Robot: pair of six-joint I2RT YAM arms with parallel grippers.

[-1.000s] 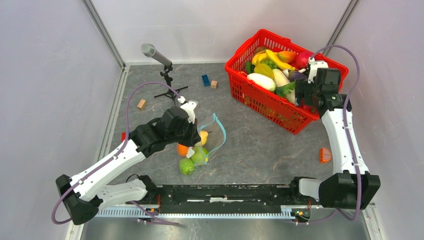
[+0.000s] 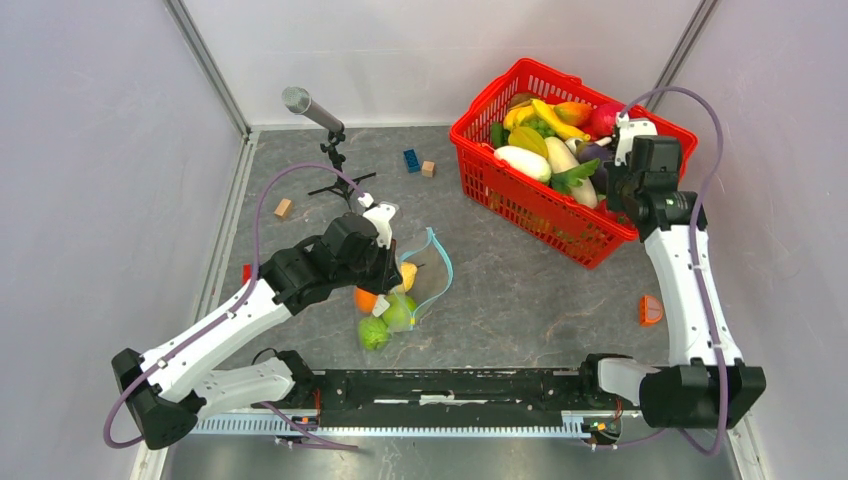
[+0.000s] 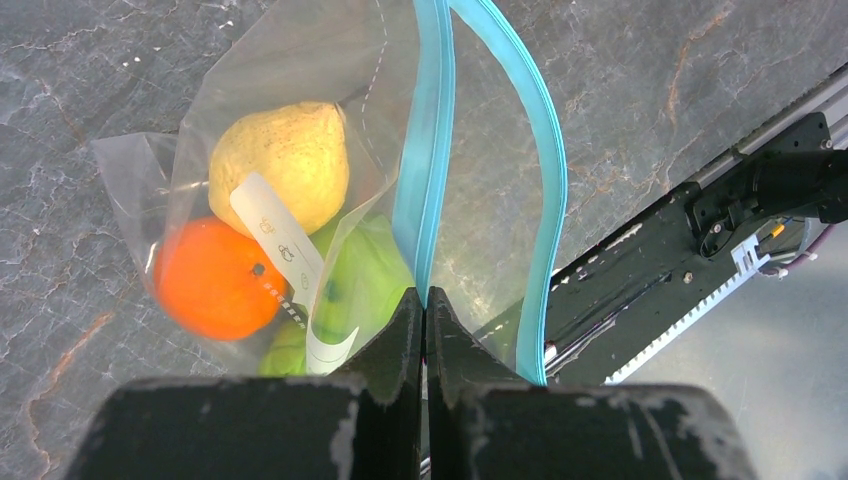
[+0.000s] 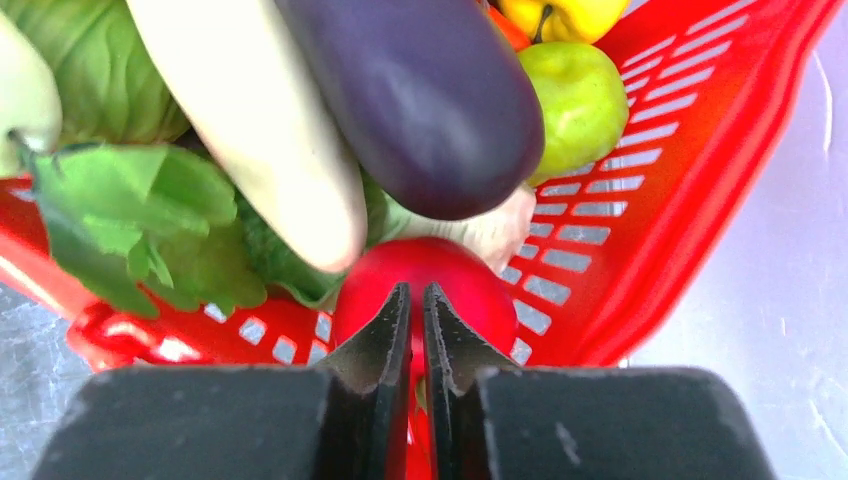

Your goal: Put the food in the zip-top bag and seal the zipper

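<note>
The clear zip top bag (image 3: 300, 80) lies left of centre with its blue zipper (image 3: 545, 190) spread apart. My left gripper (image 2: 393, 287) is shut on one blue zipper edge. Through the plastic show a yellow fruit (image 3: 285, 165), an orange fruit (image 3: 220, 280) and a green one (image 3: 370, 265). Whether a second green item (image 2: 373, 333) is inside is unclear. My right gripper is down at the red basket's near right corner, shut to a narrow gap. A round red item (image 4: 430, 260) lies at its fingertips; what is between the fingers is hard to tell.
The red basket (image 2: 520, 205) holds produce, including a purple eggplant (image 4: 420, 100) and a white vegetable (image 4: 255, 120). A microphone stand (image 2: 335, 150), small blocks (image 2: 428, 169) and an orange piece (image 2: 651, 310) stand outside it. The mid-table is clear.
The right arm shifted slightly right over the basket's corner. The left arm and the bag have barely moved.
</note>
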